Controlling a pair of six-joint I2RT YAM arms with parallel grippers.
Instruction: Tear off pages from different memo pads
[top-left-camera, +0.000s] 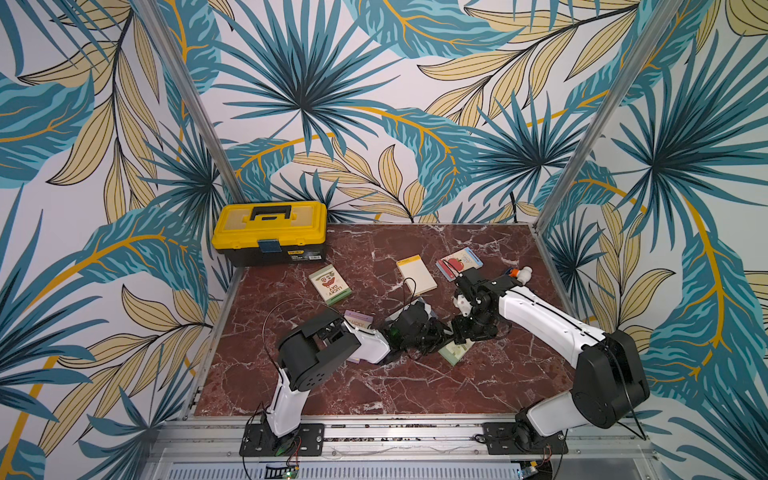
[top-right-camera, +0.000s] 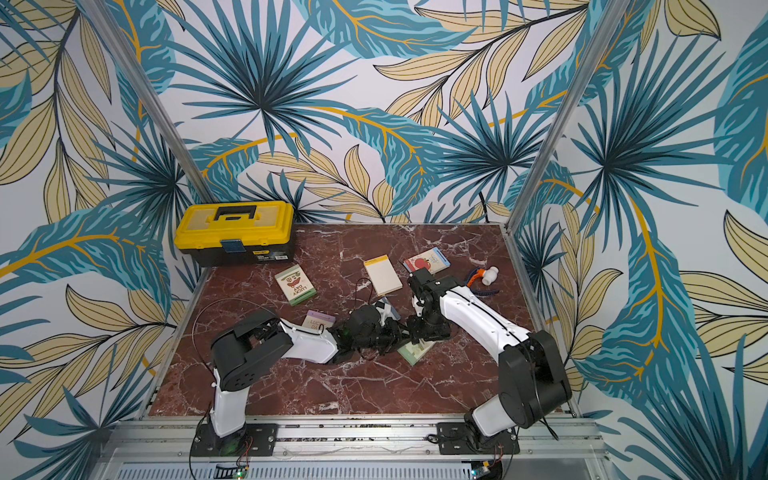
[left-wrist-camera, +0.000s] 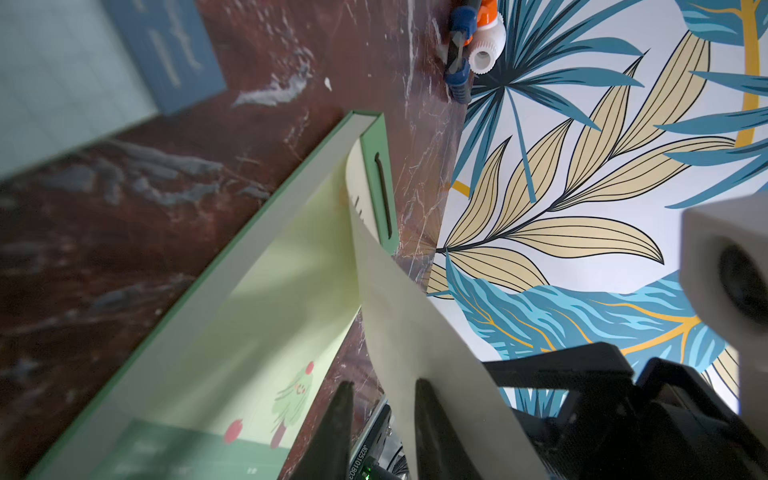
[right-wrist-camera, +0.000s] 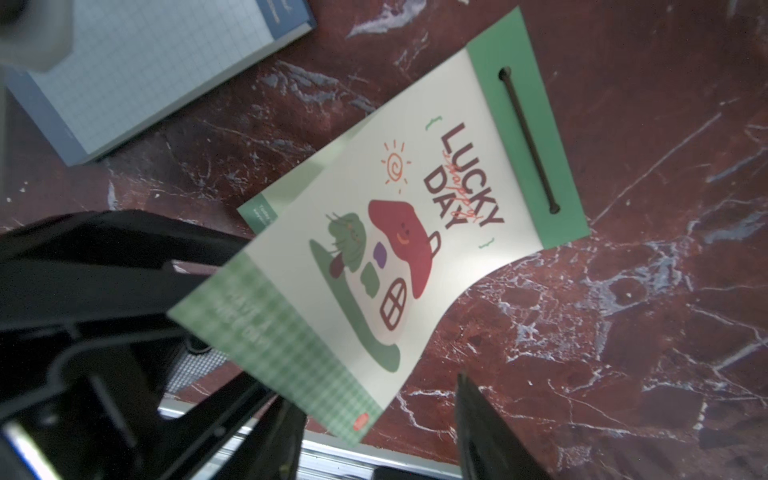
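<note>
The green-bound "LUCKY DAY" memo pad (right-wrist-camera: 564, 196) lies on the table below both grippers. Its top page (right-wrist-camera: 376, 248) curves up off the pad and is still joined at the bound edge. In the left wrist view, the raised page (left-wrist-camera: 408, 320) stands over a pale green sheet (left-wrist-camera: 264, 296). My left gripper has its fingers apart, with the page's edge passing by them; firm contact cannot be made out. My right gripper is open at the page's free end, its fingers apart. From above, the two grippers nearly meet over the pad.
A blue-edged grid pad (right-wrist-camera: 168, 64) lies close by. Other pads include a yellow-topped one (top-left-camera: 416, 274), an apple-print one (top-left-camera: 459, 263), a second "LUCKY DAY" pad (top-left-camera: 330, 284) and a purple one (top-left-camera: 359, 319). A yellow toolbox (top-left-camera: 270, 228) stands back left; the front table is clear.
</note>
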